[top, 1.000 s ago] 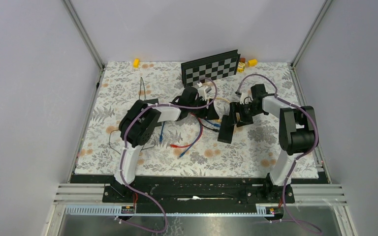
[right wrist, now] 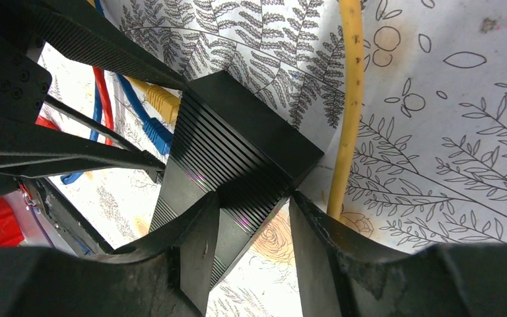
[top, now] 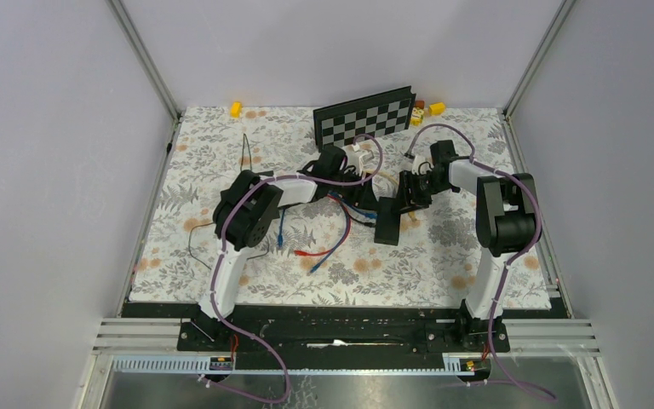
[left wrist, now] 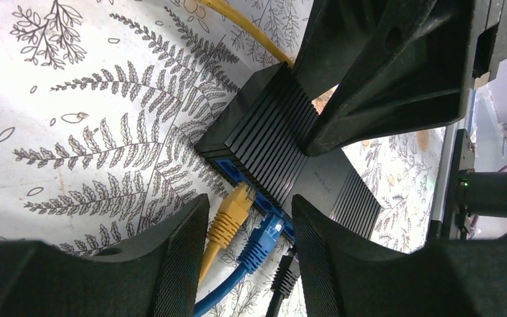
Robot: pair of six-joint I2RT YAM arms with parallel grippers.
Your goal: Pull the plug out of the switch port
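The black switch [top: 387,230] lies in the middle of the table. In the left wrist view its port side holds a yellow plug [left wrist: 232,214], a blue plug [left wrist: 261,241] and a black plug [left wrist: 284,274] at or by the ports. My left gripper is part open around these plugs, fingertips at the port edge; I cannot tell contact. My right gripper is shut on the far end of the switch [right wrist: 237,132], fingertips over its ribbed top and side.
A checkerboard box [top: 362,119] stands at the back, with yellow blocks [top: 436,109] beside it. Loose red and blue cables [top: 324,254] and a yellow cable [right wrist: 346,99] lie nearby. The front of the table is fairly clear.
Over the last second both grippers moved slightly toward the back, and the switch shifted slightly left and back with them. Little differs from a second ago.
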